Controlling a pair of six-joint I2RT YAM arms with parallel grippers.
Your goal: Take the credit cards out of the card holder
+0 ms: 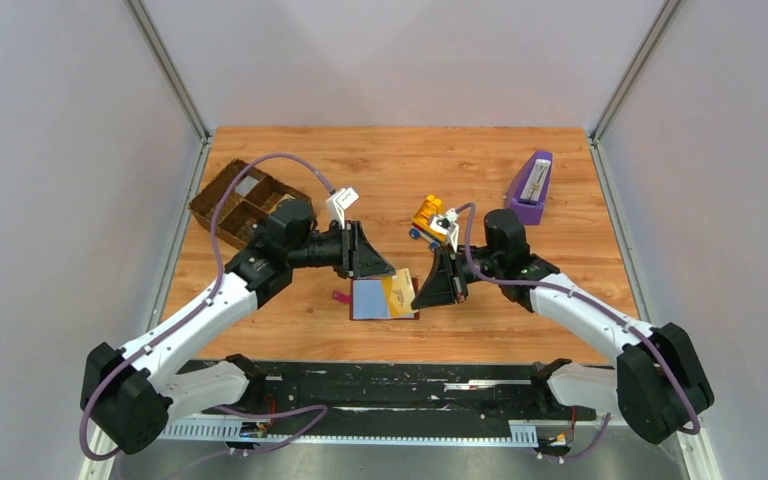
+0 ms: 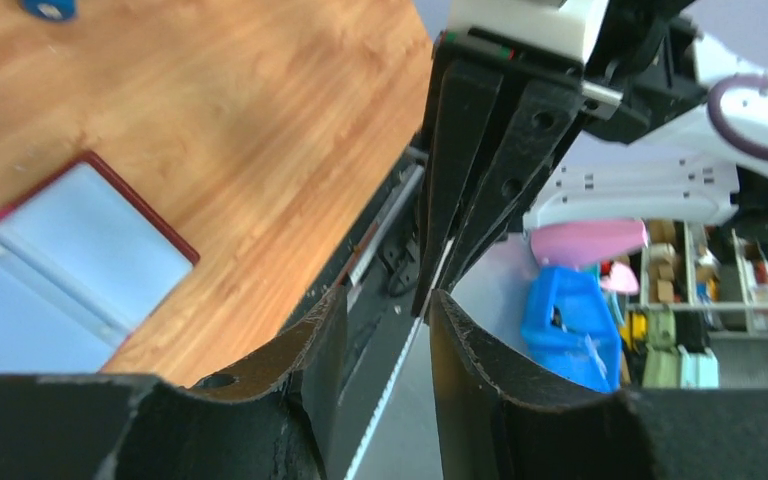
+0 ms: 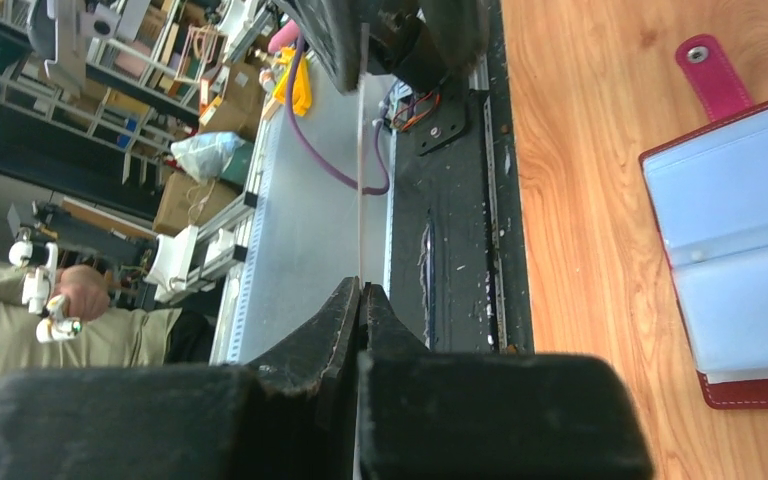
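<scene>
A yellow card (image 1: 398,292) hangs tilted above the open card holder (image 1: 367,300). In the right wrist view the card (image 3: 362,200) is seen edge-on as a thin line rising from the tips of my right gripper, which is shut on it. Opposite, my left gripper is open, its fingers apart on either side of the card's edge and not clamping it. The card holder (image 3: 750,220) lies spread flat, showing pale blue pockets, a dark red border and a pink strap (image 3: 712,75) with a snap.
At the back left stands a brown divided box (image 1: 228,210) with cards in it, partly covered by my left arm. A yellow toy vehicle (image 1: 426,212) sits behind the right gripper. The purple container (image 1: 526,212) is at the back right. Bare table lies in front.
</scene>
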